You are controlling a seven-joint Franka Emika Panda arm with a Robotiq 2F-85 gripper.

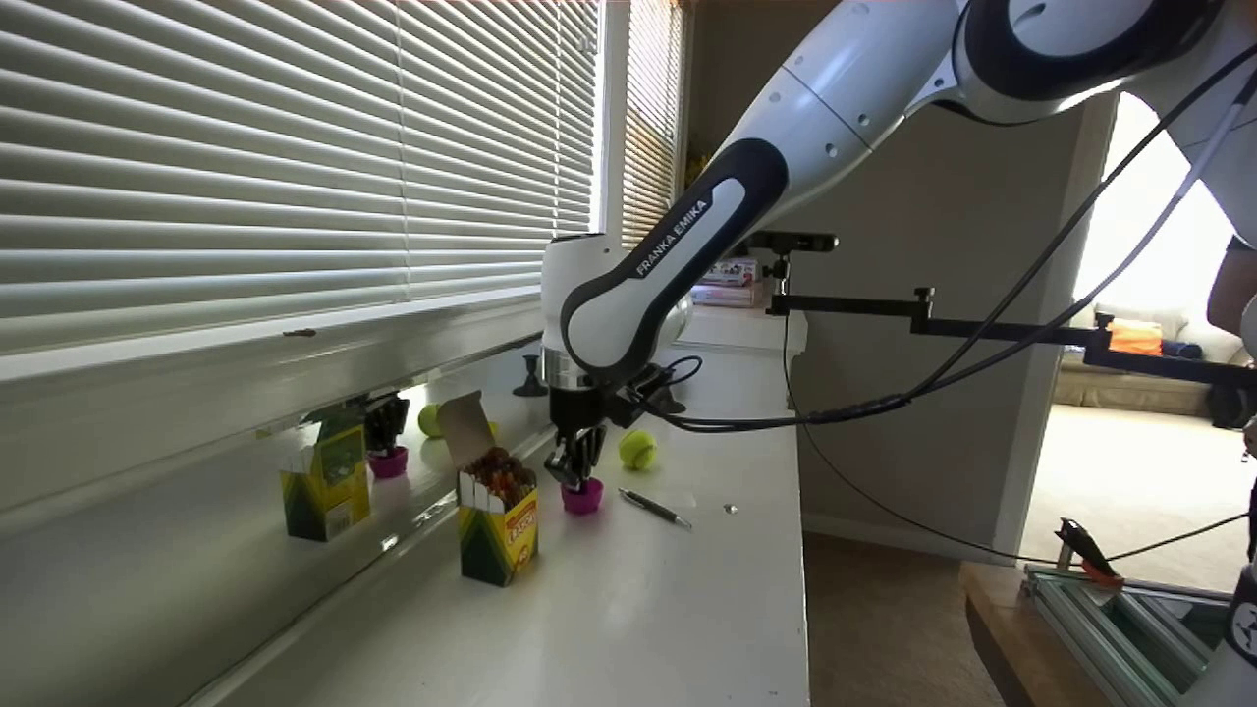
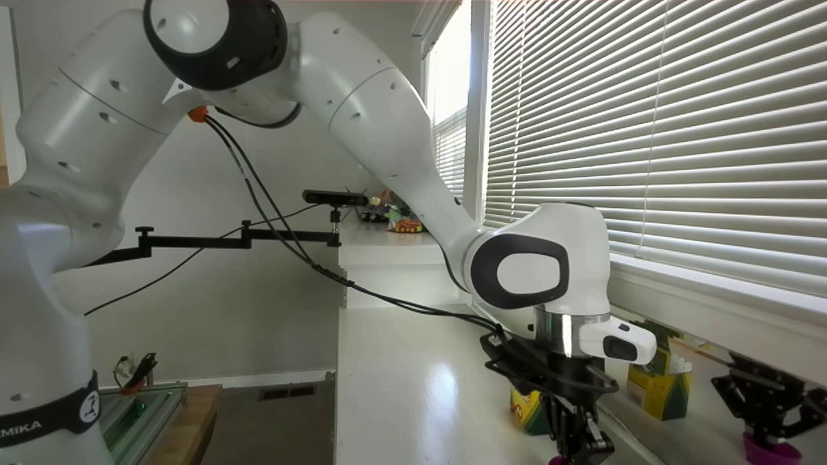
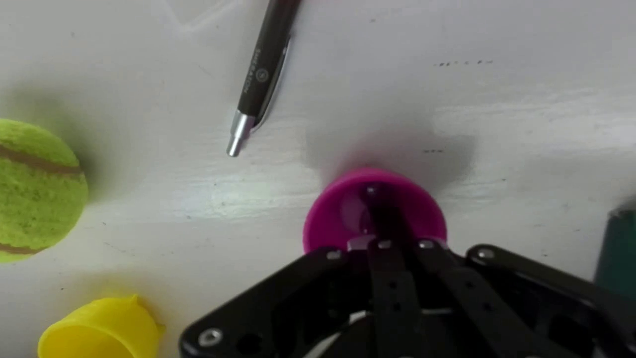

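Observation:
A small magenta cup (image 3: 325, 222) stands mouth up on the white ledge, its near rim hidden by my fingers in the wrist view. My gripper points down over it, shut, with the fingertips reaching inside the cup. Whether the rim is pinched between them cannot be made out. In exterior view 1 the gripper (image 1: 574, 481) meets the top of the magenta cup (image 1: 580, 499). Exterior view 2 cuts off most of the cup at its lower edge, below the gripper (image 2: 579, 457).
A dark pen (image 3: 262, 71), a tennis ball (image 3: 36, 191) and a yellow cup (image 3: 101, 331) lie around the magenta cup. An open crayon box (image 1: 500, 536) stands close by, near the reflective back panel (image 1: 389, 566). The ledge's front part is bare.

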